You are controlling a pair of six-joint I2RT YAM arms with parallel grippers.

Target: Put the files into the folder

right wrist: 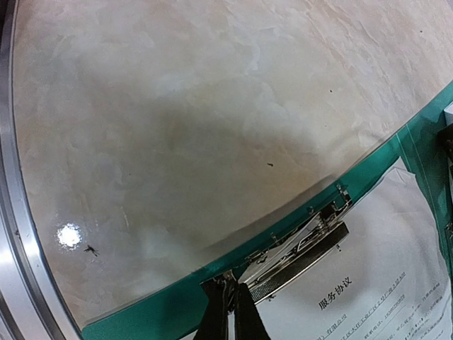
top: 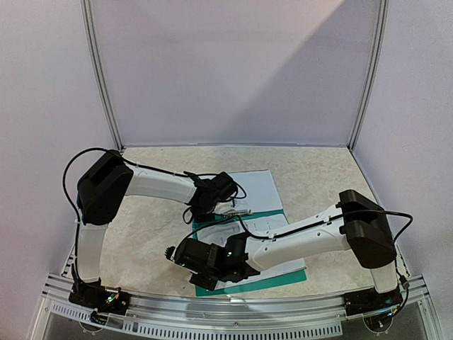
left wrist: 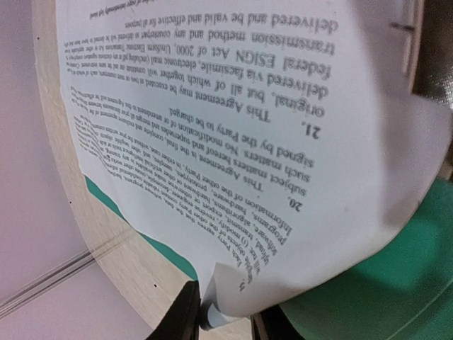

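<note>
A green folder lies spread on the table, white printed sheets on it. In the left wrist view, a printed sheet bows upward, its lower corner curling between the parted fingers of my left gripper; whether both fingers touch it is unclear. Part of the green folder shows beneath. My right gripper is shut at the near end of the metal clip along the folder's edge, nothing visible between its fingers. From above, both gripper tips are largely hidden by the arms.
A metal rail runs along the table's near edge. Bare tabletop is free to the right and behind the folder. Another silver metal piece lies across the folder near the left arm. The two arms work close together.
</note>
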